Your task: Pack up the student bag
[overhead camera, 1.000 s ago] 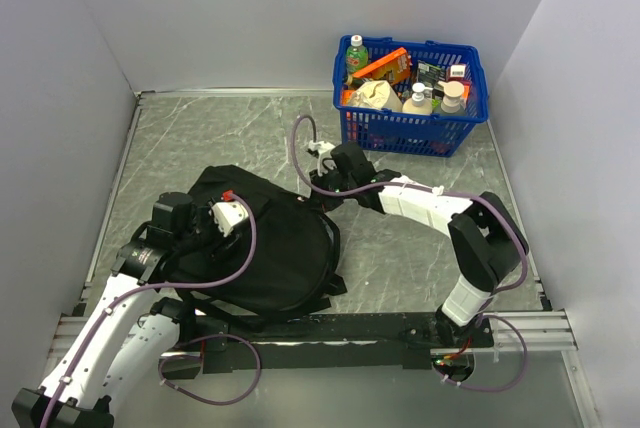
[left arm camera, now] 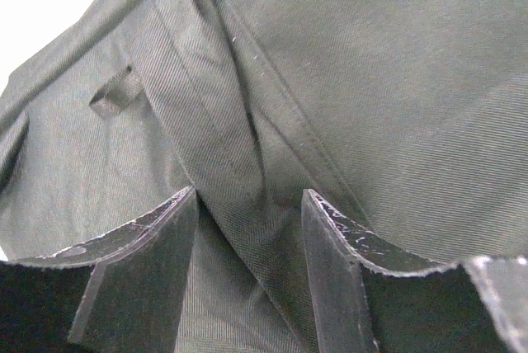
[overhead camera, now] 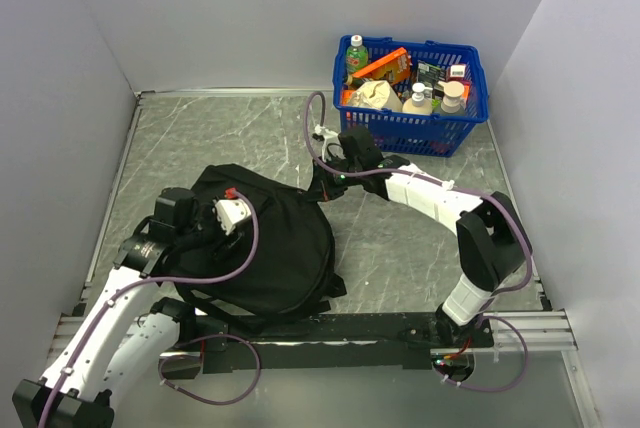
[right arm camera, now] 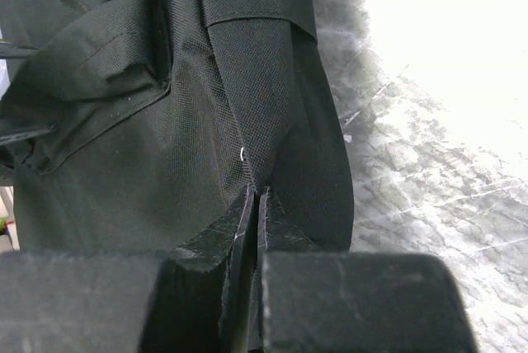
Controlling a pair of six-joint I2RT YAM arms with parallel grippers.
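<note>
The black fabric bag (overhead camera: 280, 258) lies on the grey marble surface, on the left half. Over its left part is my left gripper (overhead camera: 225, 233), part open; in the left wrist view its fingers (left arm camera: 132, 279) stand apart over a folded seam in the fabric. My right gripper is shut on the bag's edge at the upper right of the bag, where a zip seam runs into the fingertips.
A blue basket (overhead camera: 400, 132) at the back right holds bottles, an orange box, a cream cloth item and other goods. Marble surface (overhead camera: 400, 258) is bare to the right of the bag and behind it. Walls bound the area.
My right arm has shifted slightly rightward and its wrist has turned a little, with the bag edge following. My left arm has moved slightly to the right.
</note>
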